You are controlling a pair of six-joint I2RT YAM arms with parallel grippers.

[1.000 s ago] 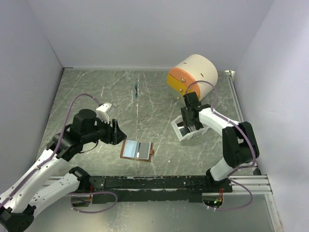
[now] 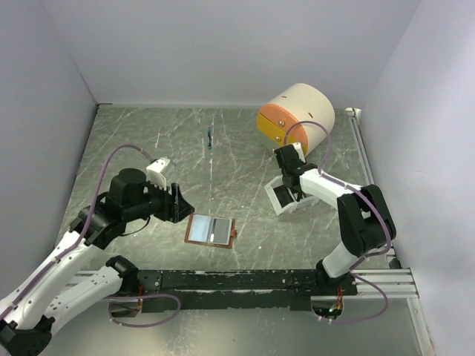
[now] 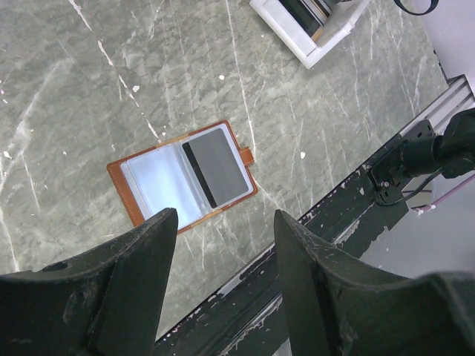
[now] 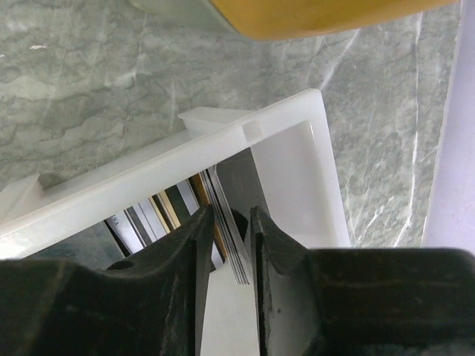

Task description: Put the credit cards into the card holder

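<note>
The open card holder [image 3: 115, 172], brown with clear pockets, lies flat on the table; a grey, black-edged panel [image 3: 219, 165] fills its right half. Above it, my left gripper is open and empty, its fingers well apart. Several bank cards [image 4: 142, 222] stand on edge in a white tray [image 4: 300, 174]. My right gripper reaches into that tray, its fingers partly open with the edges of a few thin cards [image 4: 231, 241] showing in the gap. Whether both fingers touch these cards is unclear.
Behind the tray stands a cream rounded box [image 2: 308, 107] with an orange and yellow front, close to the right arm. Table between holder and tray is bare. A black rail [image 2: 230, 280] runs along the front edge.
Over the tray, my right gripper has shifted slightly left, showing more of the dark area inside. The left arm, the holder and the tray appear unmoved.
</note>
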